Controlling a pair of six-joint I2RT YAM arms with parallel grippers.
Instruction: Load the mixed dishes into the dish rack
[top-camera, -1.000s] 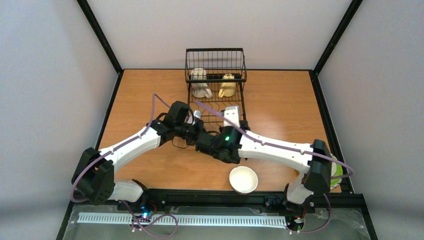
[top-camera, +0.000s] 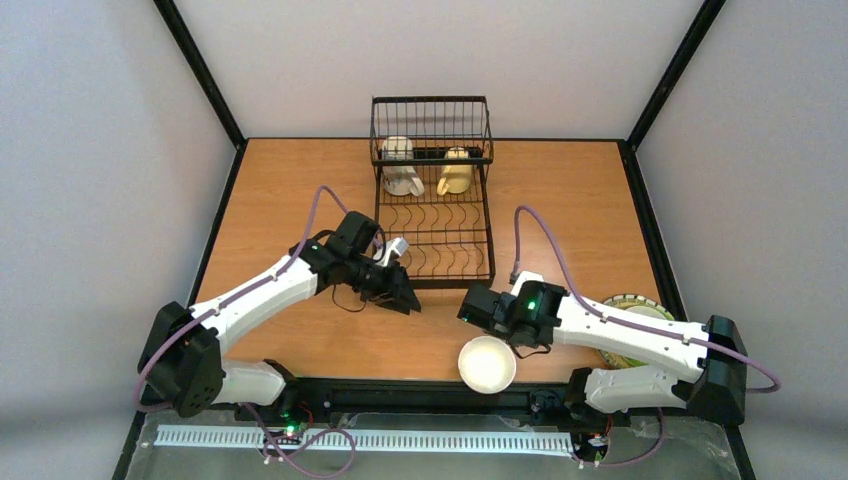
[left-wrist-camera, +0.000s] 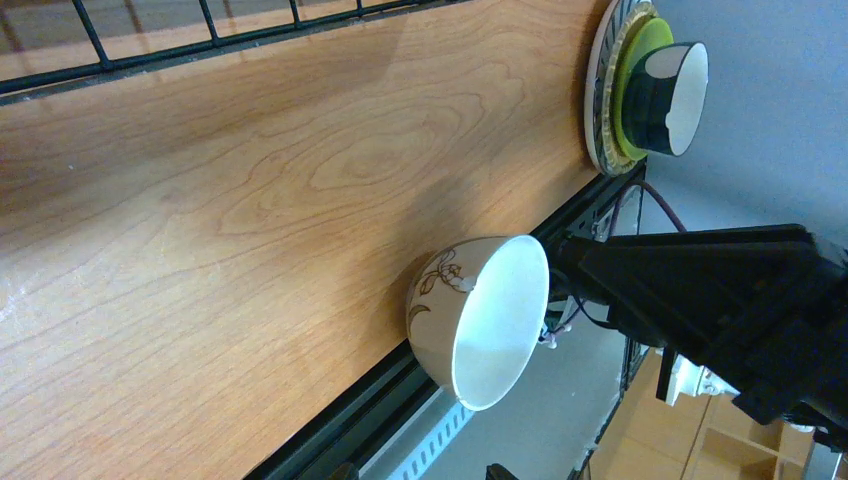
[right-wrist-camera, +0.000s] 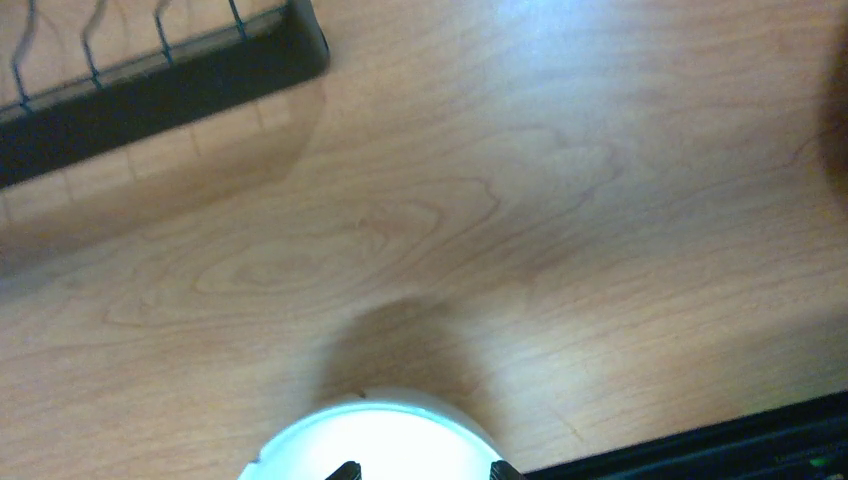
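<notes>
A white bowl (top-camera: 487, 364) stands upright near the table's front edge; the left wrist view shows brown floral marks on the outside of the bowl (left-wrist-camera: 432, 290). My right gripper (top-camera: 468, 312) is above and behind it, and in the right wrist view its spread fingertips overlap the bowl (right-wrist-camera: 390, 445). Left of centre, my left gripper (top-camera: 412, 308) hangs over the table in front of the dish rack (top-camera: 490, 240), its fingertips apart and nothing between them. Within the rack's far part sit a white mug (top-camera: 397, 165) and a cream mug (top-camera: 457, 172).
At the right edge, a stack of plates (top-camera: 632, 302) is partly hidden by my right arm. The left wrist view shows a green plate (left-wrist-camera: 630, 85) in it and a dark cup (left-wrist-camera: 655, 110) on top. Bare wood lies on both sides of the rack.
My right arm has swung right and towards the front, away from the left gripper and the rack, closer to the bowl. The left gripper has shifted slightly left and forward. The bowl has not moved.
</notes>
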